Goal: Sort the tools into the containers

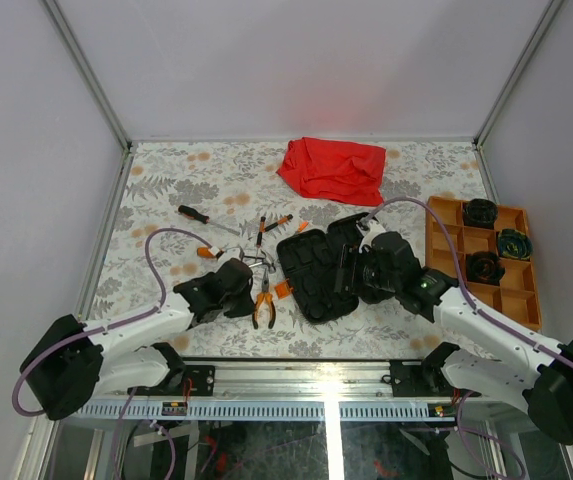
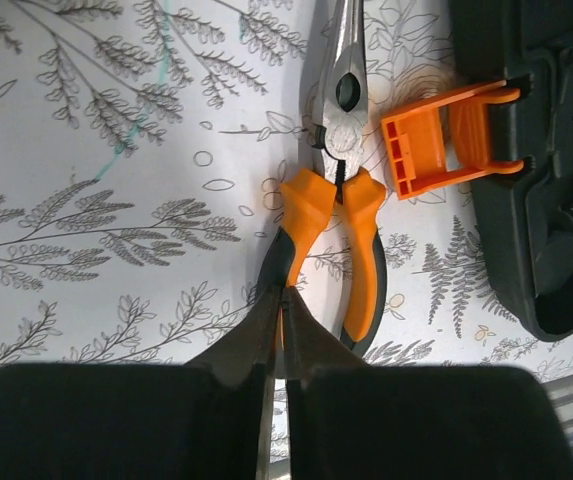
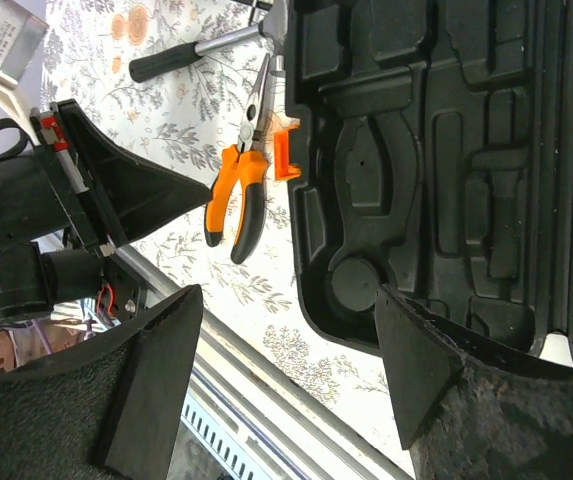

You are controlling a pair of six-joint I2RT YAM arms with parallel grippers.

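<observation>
Pliers with orange and black handles (image 2: pixel 309 212) lie on the patterned table, left of the black tool case (image 1: pixel 315 275). My left gripper is shut with nothing showing between its fingers; its tips overlap the pliers' left handle in the left wrist view, and contact cannot be told. Above the empty-looking open case, my right gripper is part open, its fingers apart with nothing between them. A hammer (image 3: pixel 196 52) lies beyond the pliers. Further back are a screwdriver (image 1: pixel 206 219) and small orange-and-black tools (image 1: pixel 274 224).
At the right stands a wooden compartment box (image 1: pixel 519 288) with dark coiled items (image 1: pixel 480 212) in it. A red cloth (image 1: pixel 334 170) lies at the back. The case's orange latch (image 2: pixel 446 138) sticks out close beside the pliers. Table at the far left is clear.
</observation>
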